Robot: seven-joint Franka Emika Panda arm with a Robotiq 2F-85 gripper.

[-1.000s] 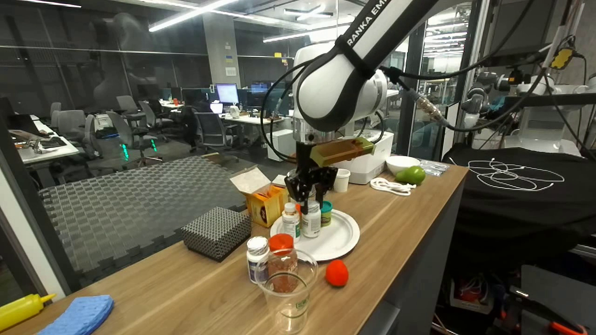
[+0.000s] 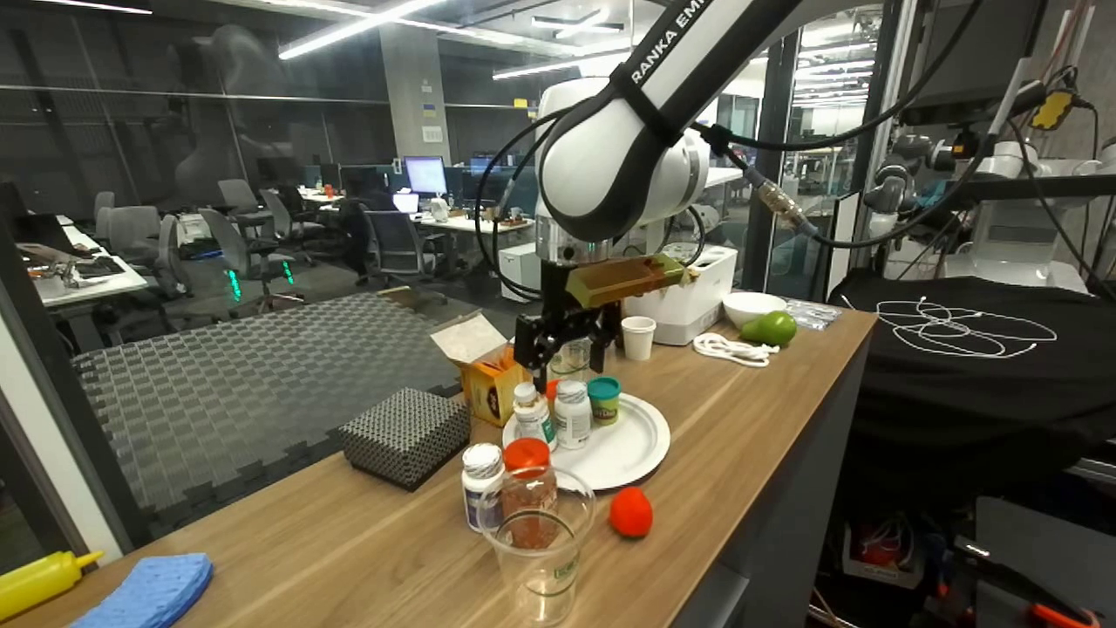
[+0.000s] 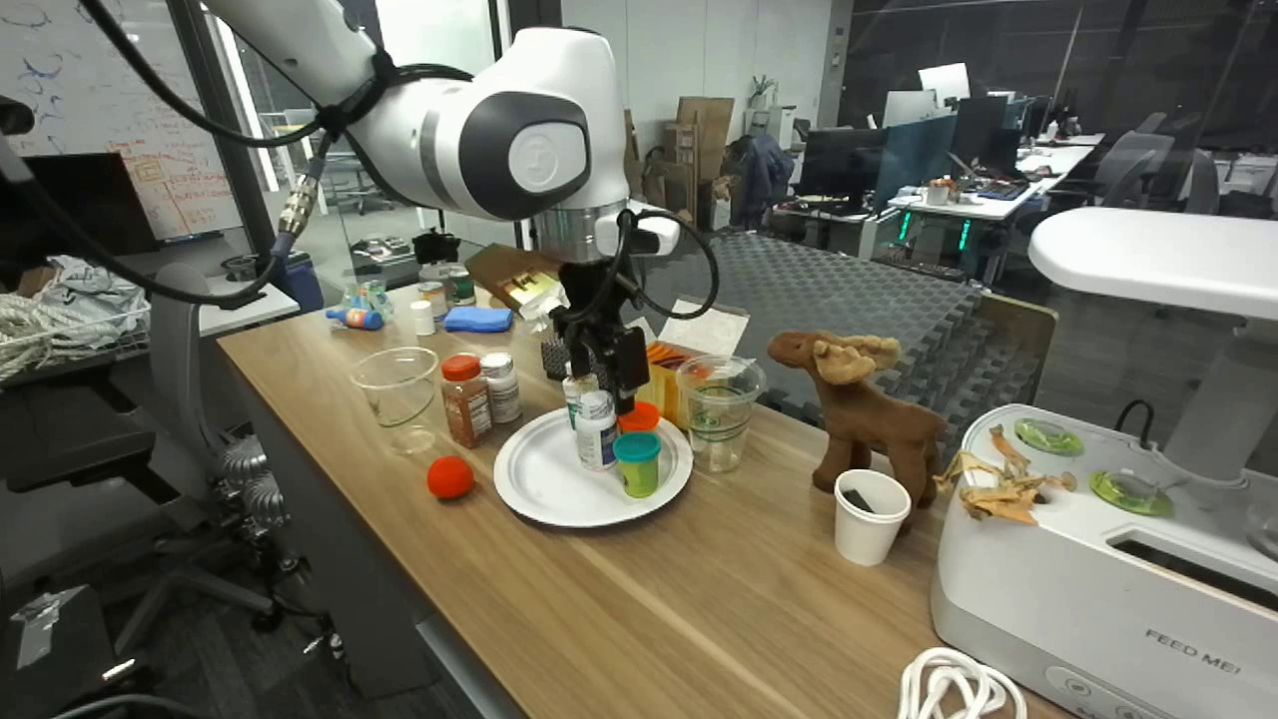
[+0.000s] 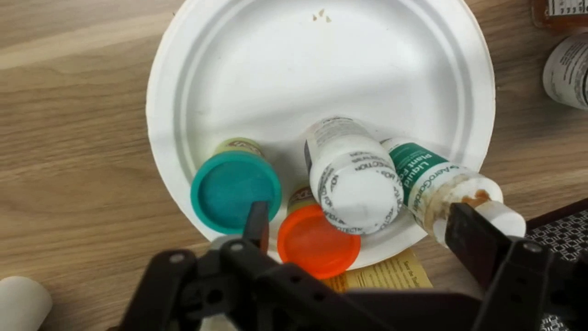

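Note:
A white plate [image 4: 330, 66] carries several containers crowded along one side. Among them are a white bottle [image 4: 358, 193], a plant-food bottle with a green label [image 4: 416, 165], a teal-lidded tub [image 4: 234, 190] and an orange-lidded tub [image 4: 317, 242]. Over that cluster is my gripper [image 2: 569, 373], open, its fingers spread wide. In the wrist view one finger [image 4: 257, 223] overlaps the teal lid's edge and the other [image 4: 474, 237] overlaps the plant-food bottle's cap. The white bottle shows between them, not gripped. Whether either finger touches anything cannot be told.
Beside the plate stand a red-lidded jar [image 3: 464, 401], another white bottle [image 3: 500, 385] and clear cups [image 3: 401, 407]. A red ball [image 3: 450, 477] lies near the table edge. Behind are an orange box [image 2: 492, 389] and black mesh box [image 2: 408, 434].
My gripper has shifted left in exterior view 1, and its fingers stand farther apart. The bottles and teal tub have also shifted slightly left, and the plate a little.

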